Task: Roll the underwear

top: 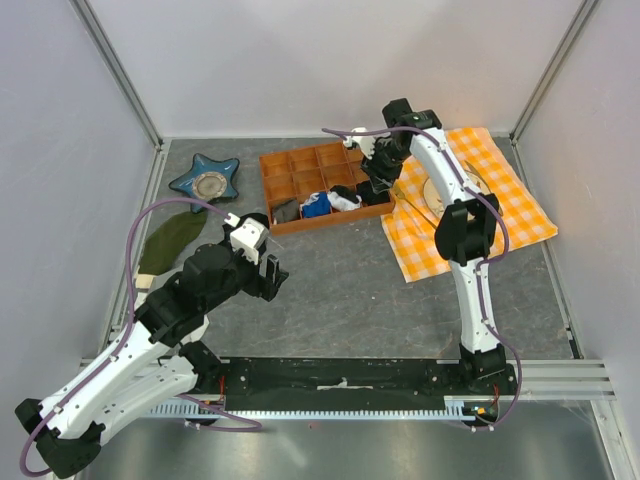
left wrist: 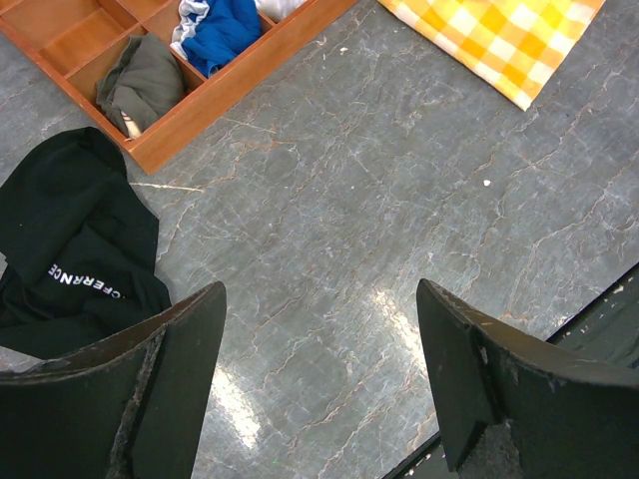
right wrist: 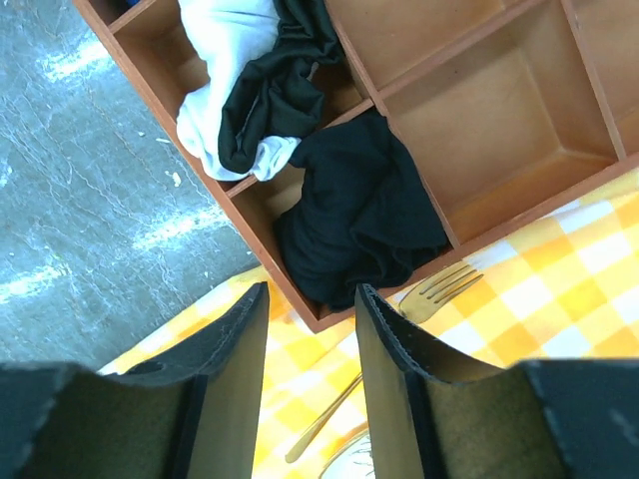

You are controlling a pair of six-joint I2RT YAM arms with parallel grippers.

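Observation:
A dark bundled cloth [right wrist: 364, 205] lies in the corner compartment of the brown divided box [right wrist: 235, 215]. Above that corner is my right gripper, partly open, and I see nothing between its fingers. Another black cloth [left wrist: 80, 259] with white lettering lies on the table beside the box's left end, in the left wrist view. My left gripper is wide open over bare tabletop, clear of that cloth. Which cloth is the underwear I cannot tell.
Neighbouring compartments hold a white-and-black bundle [right wrist: 235, 80], a blue cloth [left wrist: 220, 35] and a grey one [left wrist: 143, 85]. A fork [right wrist: 439, 291] lies on the checkered cloth [top: 415, 250] against the box. The table's middle is free.

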